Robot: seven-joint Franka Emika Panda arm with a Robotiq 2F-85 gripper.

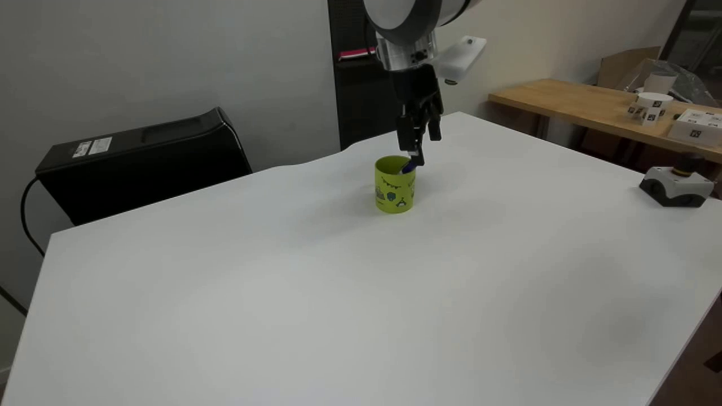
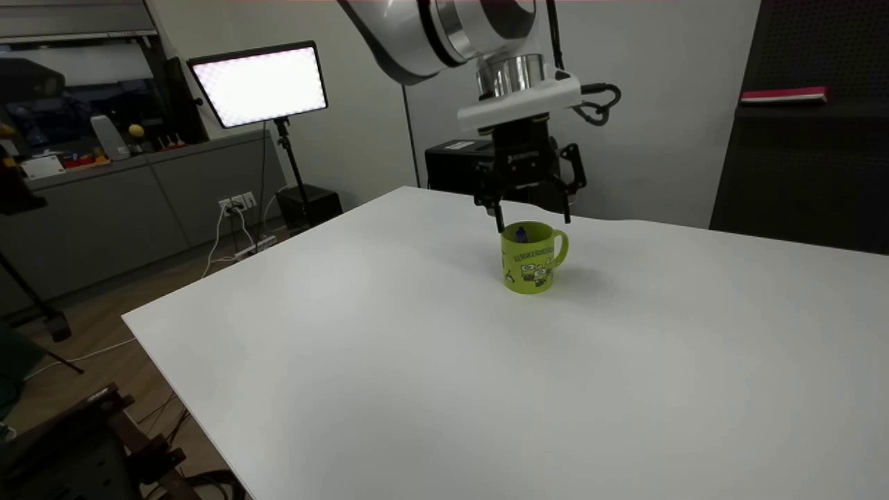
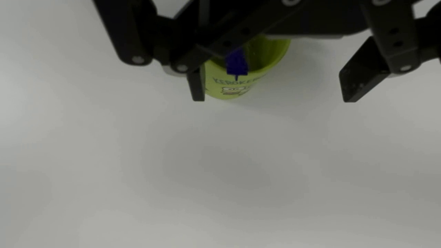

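Note:
A lime-green mug with printed figures stands upright on the white table; exterior view 2 shows its handle on the right side. Inside the mug leans a marker with a dark blue end, its tip near the rim; in the wrist view the blue end pokes up over the mug's edge. Above the mug, my gripper is open, fingers spread wide and nothing held. One fingertip overlaps the mug's left side in the wrist view; whether it touches cannot be told.
The white table is otherwise nearly bare, with wide free room in front of the mug. A black box-shaped device stands behind the table's left edge. At the right edge sits a grey control box, near a wooden side table.

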